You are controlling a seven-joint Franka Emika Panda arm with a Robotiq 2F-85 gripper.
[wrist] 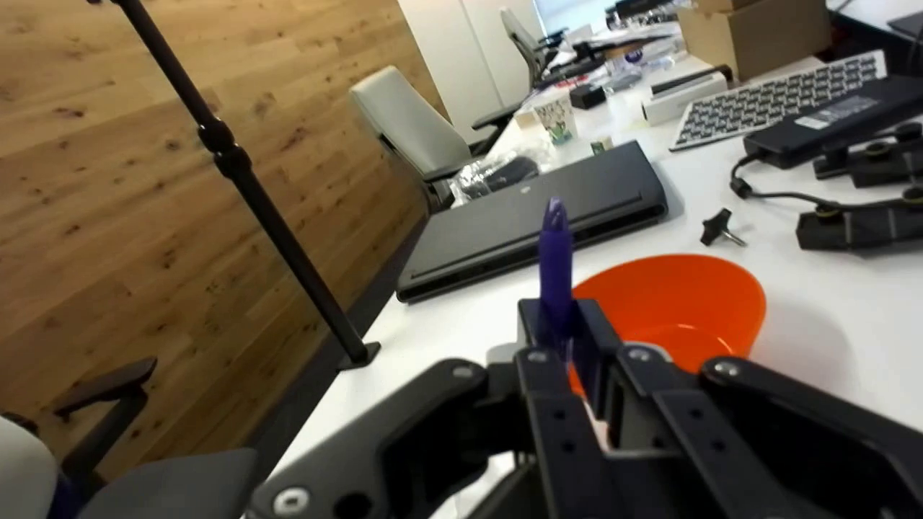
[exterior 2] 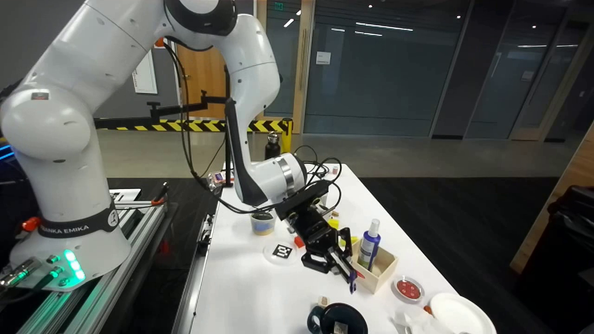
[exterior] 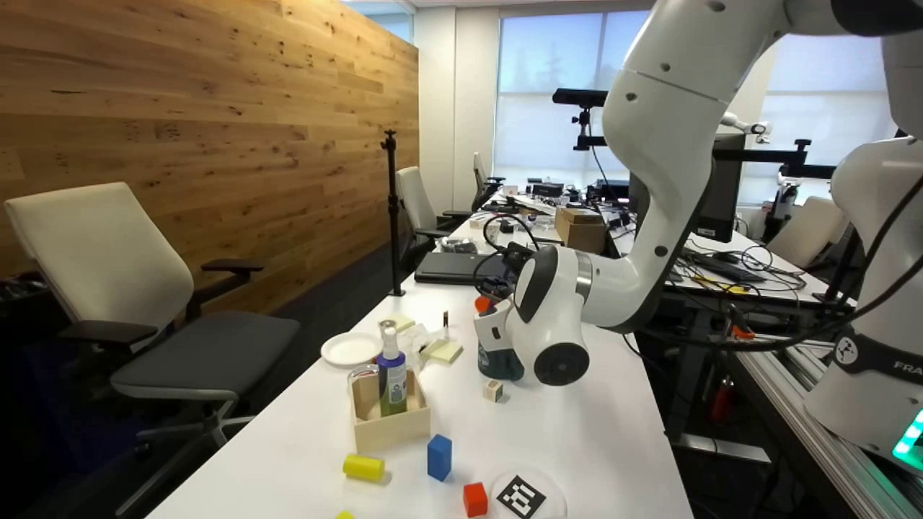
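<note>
In the wrist view my gripper is shut on a slim purple marker-like object [wrist: 555, 259], whose pointed end stands up beyond the fingers. From exterior view 2, the gripper [exterior 2: 346, 268] is tilted downward above the table, with the purple object [exterior 2: 352, 283] at its tips. An orange bowl [wrist: 683, 303] lies beyond the fingers and is partly covered by them. The dark mug [exterior 2: 340, 322] appears below the gripper in exterior view 2. Exterior view 1 shows the mug [exterior: 500, 363] beside the arm's wrist, which hides the fingers.
A pale wooden box [exterior: 394, 428] holds a purple spray bottle [exterior: 391, 380]. Near it are a white plate [exterior: 351, 349], a blue block [exterior: 439, 457], a yellow cylinder [exterior: 363, 468] and a red cube [exterior: 475, 499]. A closed black laptop [wrist: 536, 220] lies farther back. The table's right side has free room.
</note>
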